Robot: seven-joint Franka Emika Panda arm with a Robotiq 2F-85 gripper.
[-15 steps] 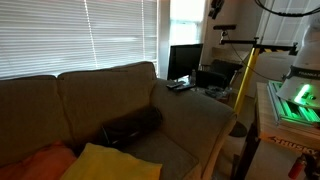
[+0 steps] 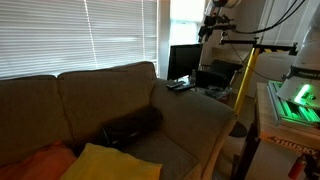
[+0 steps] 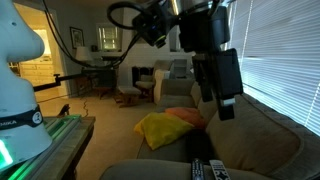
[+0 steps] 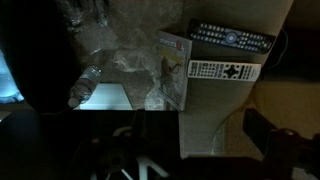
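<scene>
My open gripper hangs above the arm of a grey-brown couch, nothing between its fingers. Below it in the wrist view, a white remote and a black remote lie side by side. Left of them is a flat, printed packet. Exterior view 1 has the gripper high at the upper right, clear of the dark items on the couch arm. In exterior view 2, the gripper's dark body fills the upper middle, and the two remotes show beneath it.
A clear bottle and a white flat object lie left in the wrist view. A black monitor stands behind the couch arm, and a yellow post rises nearby. Yellow and orange pillows rest on the seat.
Over the last second my gripper has come down from the top edge of exterior view 1. The couch and the things on it look unmoved.
</scene>
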